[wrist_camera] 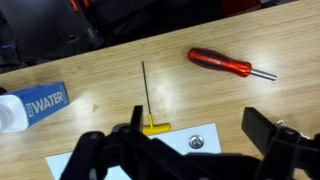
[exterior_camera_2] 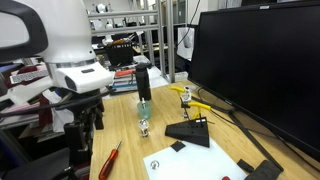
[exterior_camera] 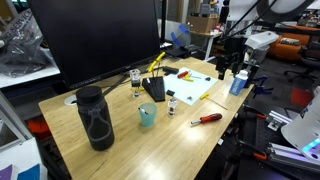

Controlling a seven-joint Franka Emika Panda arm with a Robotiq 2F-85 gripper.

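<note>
My gripper is open above the table, its black fingers (wrist_camera: 93, 152) wide apart with nothing held between them. Beneath it in the wrist view, a yellow-handled tool (wrist_camera: 155, 128) with a thin dark shaft lies partly on the white sheet (wrist_camera: 112, 171). A red-and-black screwdriver (wrist_camera: 220, 62) rests on bare wood, higher and to the right. At the left of that view lies a blue-and-white container marked WATER (wrist_camera: 40, 103). Exterior view 1 shows this container (exterior_camera: 239, 83) near the table's right edge, close to the arm.
A dark cylinder (exterior_camera: 96, 118), a teal cup (exterior_camera: 147, 114) and a small white bottle (exterior_camera: 171, 105) stand on the table. Behind them are a large monitor (exterior_camera: 105, 45) and a black stand with a yellow top (exterior_camera: 156, 82). The front left tabletop is clear.
</note>
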